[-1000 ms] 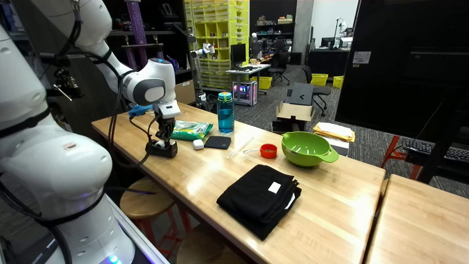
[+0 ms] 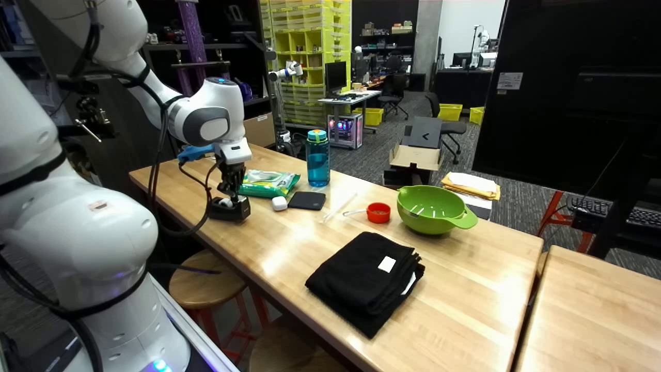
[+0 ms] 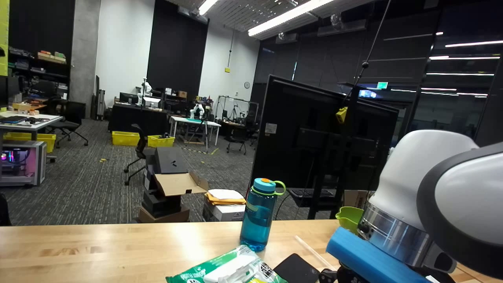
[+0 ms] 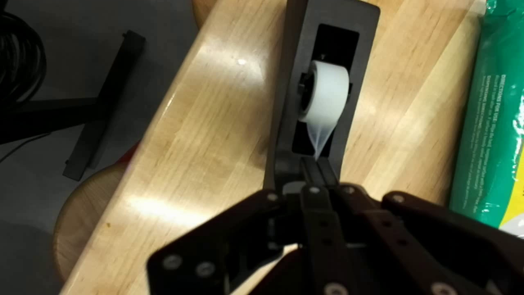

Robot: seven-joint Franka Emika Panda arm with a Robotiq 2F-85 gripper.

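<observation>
A black tape dispenser stands on the wooden table near its edge, with a roll of translucent white tape in its slot. From the roll, the tape's free end narrows to a point at the tips of my gripper. The two fingers are together, and the thin tape end runs in between them. In exterior view 1, the gripper points down just above the dispenser; the arm and fingers hide part of it there. Exterior view 2 does not show the fingertips or the dispenser.
Beside the dispenser lie a green wipes pack, a white case and a black wallet-like item. A blue bottle, red measuring cup, green colander and folded black cloth stand farther off. The table's right side is clear.
My arm and gripper have shifted slightly to the left in exterior view 1. The dispenser and the other table objects look unmoved.
</observation>
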